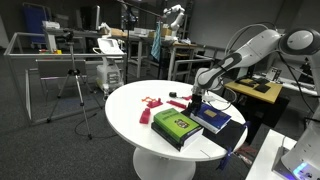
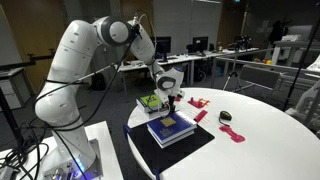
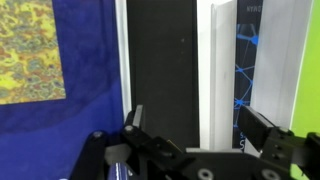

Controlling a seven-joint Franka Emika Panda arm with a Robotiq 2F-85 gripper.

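My gripper is open above the table, its two fingers wide apart at the bottom of the wrist view. Between them show a dark mat (image 3: 163,70) and a white book edge (image 3: 222,75). A blue book (image 3: 90,40) with a yellow patterned square lies to the left in that view. On the right is a green book (image 3: 308,95), with a dark, blue-patterned strip beside its white edge. Exterior view 1 has the green book (image 1: 178,126) in front and the blue book (image 1: 211,117) to its right, with the gripper above them.
Several red items (image 1: 151,101) lie toward the far side of the white round table (image 1: 125,118). A dark mouse-like object (image 2: 224,113) sits beside a red piece (image 2: 232,132). Much of the tabletop is bare.
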